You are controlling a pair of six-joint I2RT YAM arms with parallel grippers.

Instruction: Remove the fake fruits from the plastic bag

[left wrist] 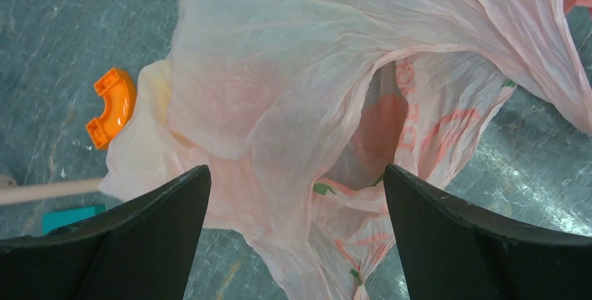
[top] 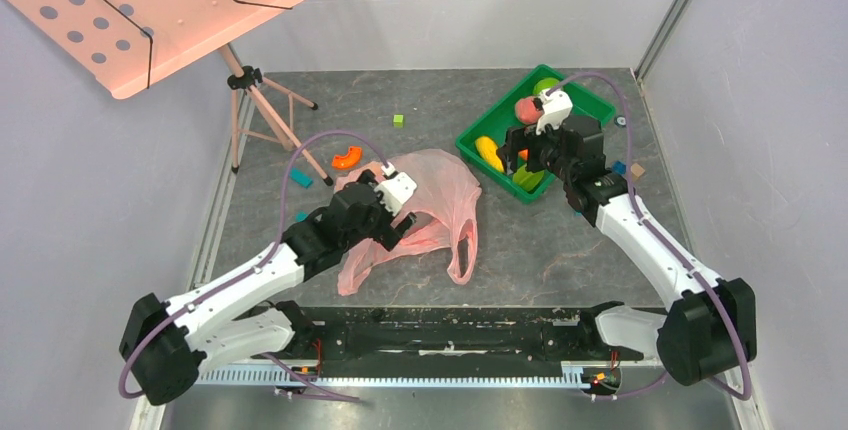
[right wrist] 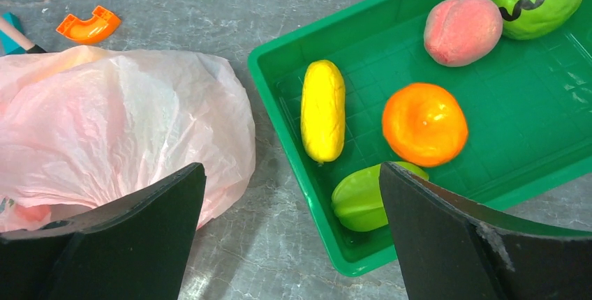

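Observation:
The pink plastic bag (top: 440, 190) lies crumpled on the grey floor, its mouth and handles toward the robot. In the left wrist view its opening (left wrist: 380, 122) shows creased film inside; whether fruit is within cannot be told. Over the bag my left gripper stands open, nothing between its fingers. My right gripper is open and empty above the green basket (right wrist: 279, 125). Inside that basket lie a yellow fruit (right wrist: 323, 111), an orange one (right wrist: 424, 124), a green star fruit (right wrist: 363, 199), a peach (right wrist: 463, 31) and a watermelon (right wrist: 536, 0).
An orange curved piece (top: 347, 158), a teal block (top: 301, 178) and a green cube (top: 398, 121) lie behind and left of the bag. Tripod legs (top: 275, 120) stand at the back left. Bare floor lies in front of the basket.

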